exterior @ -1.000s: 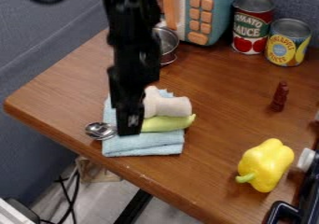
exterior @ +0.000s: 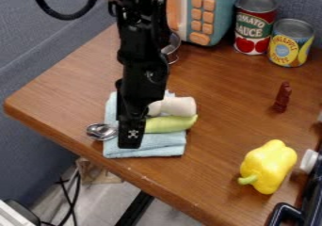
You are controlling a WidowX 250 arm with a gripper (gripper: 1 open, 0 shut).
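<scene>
My black gripper (exterior: 131,131) reaches down from the top onto a folded light blue cloth (exterior: 157,149) near the table's left front edge. Beside its tip, a metal spoon (exterior: 101,131) lies at the left, and a pale green pepper-like object (exterior: 174,123) and a white cylinder (exterior: 179,106) lie on the cloth to the right. Whether the fingers are open or shut, or hold anything, is hidden by the gripper's dark body.
A yellow bell pepper (exterior: 266,166) sits at the front right, near black items at the edge. Two cans (exterior: 254,30), a small brown bottle (exterior: 283,97), a teal toy microwave (exterior: 205,13) and a metal cup stand behind. The middle right of the table is clear but for the small brown-red bottle.
Over the last second my gripper has shifted slightly and come down a little at the cloth. The objects on the table look unmoved.
</scene>
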